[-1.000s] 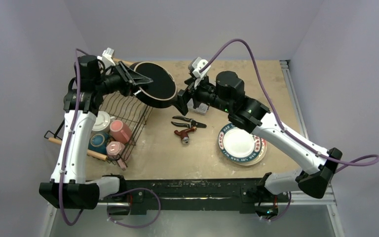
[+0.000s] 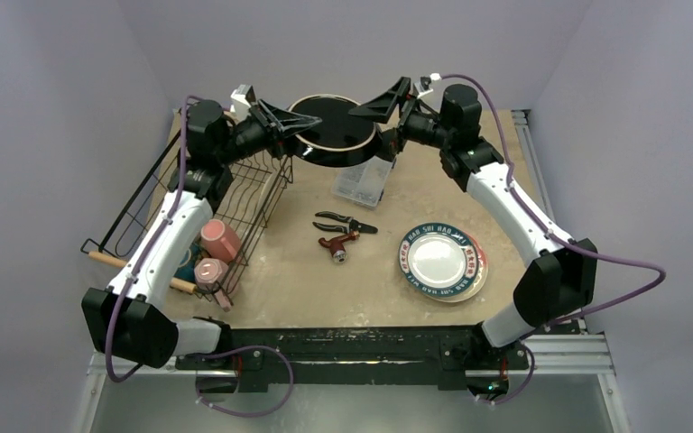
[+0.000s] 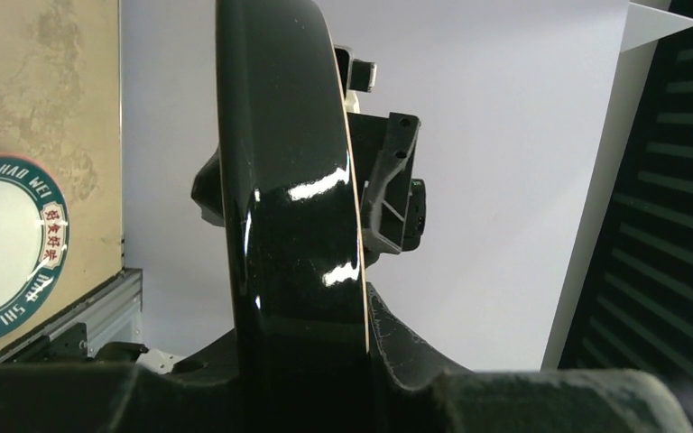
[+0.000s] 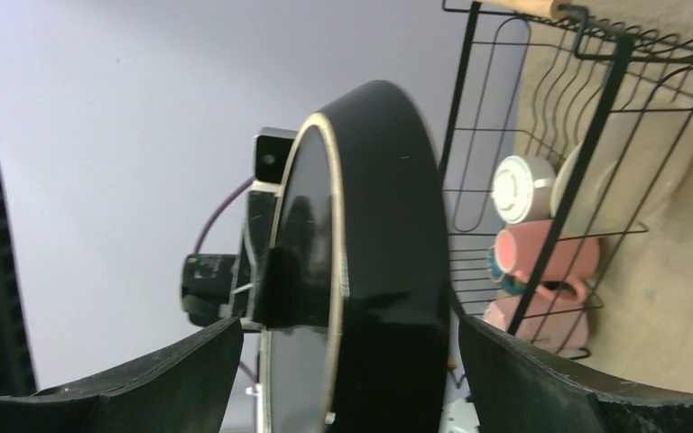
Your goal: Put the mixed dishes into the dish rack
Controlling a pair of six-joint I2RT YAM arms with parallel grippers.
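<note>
A black round dish with a pale rim (image 2: 334, 122) is held up above the table by my left gripper (image 2: 300, 128), shut on its edge. My right gripper (image 2: 379, 122) is at the dish's other side; in the right wrist view its fingers straddle the dark dish wall (image 4: 388, 244), apparently part open. The wire dish rack (image 2: 262, 194) at the left holds pink mugs (image 2: 220, 240), a blue cup (image 2: 185, 263), a white cup (image 4: 522, 189) and pale plates (image 4: 650, 162). Stacked plates with a blue-lettered rim (image 2: 438, 286) lie at the right.
Pruning shears (image 2: 345, 223), a small brown tool (image 2: 338, 246) and a clear plastic box (image 2: 359, 188) lie mid-table. Bare table shows around them. Walls stand at the back and sides.
My left gripper has carried the black dish up and to the right. My right gripper has moved back and right, turning to face the dish's right side.
</note>
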